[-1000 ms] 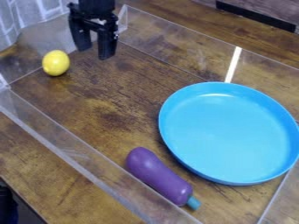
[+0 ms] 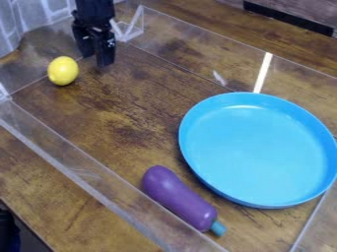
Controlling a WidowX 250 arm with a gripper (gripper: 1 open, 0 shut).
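The dark gripper (image 2: 94, 47) hangs at the back left of the wooden table, above and a little right of a yellow egg-shaped object (image 2: 62, 71); whether its fingers are open is hard to make out. A purple eggplant-like object (image 2: 178, 197) with a teal tip lies at the front. A large blue plate (image 2: 257, 148) occupies the right side.
Clear plastic walls (image 2: 79, 160) border the wooden work area. The middle of the table between the yellow object and the plate is bare.
The gripper has moved left, nearer the yellow object. The yellow object, eggplant and plate are where they were.
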